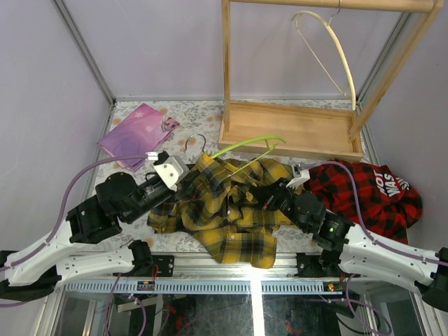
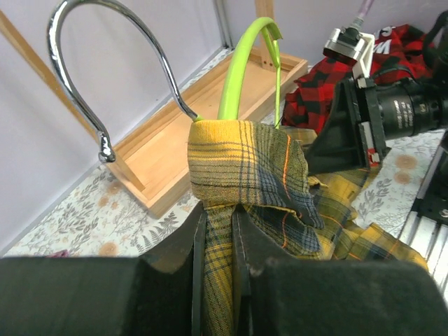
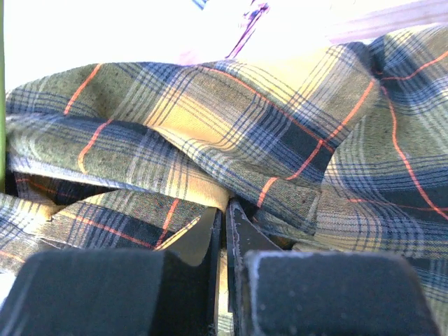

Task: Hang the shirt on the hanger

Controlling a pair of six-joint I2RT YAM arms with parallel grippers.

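Observation:
The yellow-and-black plaid shirt [image 1: 231, 217] lies spread in the middle of the table. A green hanger [image 1: 248, 143] has one arm inside the shirt's collar area, while its other arm sticks out toward the rack. The metal hook [image 2: 77, 105] rises free above the cloth. My left gripper is shut on shirt fabric just below the covered part of the hanger. At the shirt's right side, my right gripper is shut, a fold of plaid cloth gathered at its fingertips. The hanger's covered part is hidden by the cloth.
A wooden rack [image 1: 294, 126] stands at the back, with a cream hanger [image 1: 336, 45] on its bar. Folded purple cloth [image 1: 138, 133] lies at the back left. A red-and-black plaid garment [image 1: 364, 196] sits at the right.

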